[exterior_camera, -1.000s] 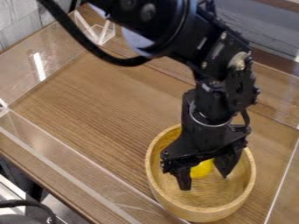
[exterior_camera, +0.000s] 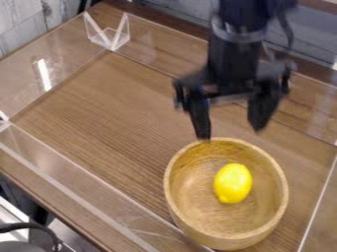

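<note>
A yellow oval object lies in a round wooden bowl at the lower right. My dark gripper hangs above and behind the bowl. It is blurred at its lower end, with no object visible in it; the fingers stand apart.
The wooden table is clear across the left and middle. A small clear wire-like or plastic item stands at the back left. A dark cable shows at the lower left corner.
My gripper has risen up and back out of the bowl, leaving the yellow object in full view inside it.
</note>
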